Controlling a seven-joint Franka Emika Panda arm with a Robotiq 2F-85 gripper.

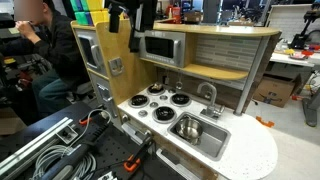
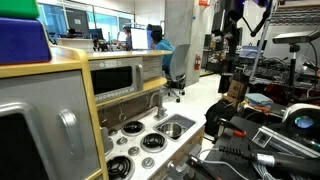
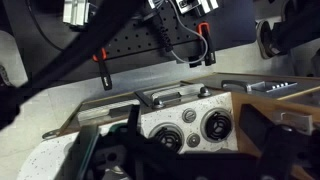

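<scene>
My gripper is open above a toy kitchen, its dark fingers [image 3: 127, 130] spread wide apart with nothing held between them. Under it in the wrist view lies the white cooktop with round burners [image 3: 216, 124]. Exterior view 1 shows the black arm [image 1: 72, 45] high at the upper left, over the counter's front side. A shiny metal pot [image 1: 188, 128] sits in the grey sink [image 1: 211, 142], to the right of the burners. Behind the sink rises a silver faucet [image 1: 209, 95].
A silver microwave [image 2: 117, 77] takes up the left part of the shelf unit above the cooktop, its door seemingly closed. Wooden cabinets with grey doors [image 2: 45, 125] stand at the left. The white counter right of the sink [image 1: 252, 153] is bare. Cables and a black frame [image 3: 170, 62] lie along the front.
</scene>
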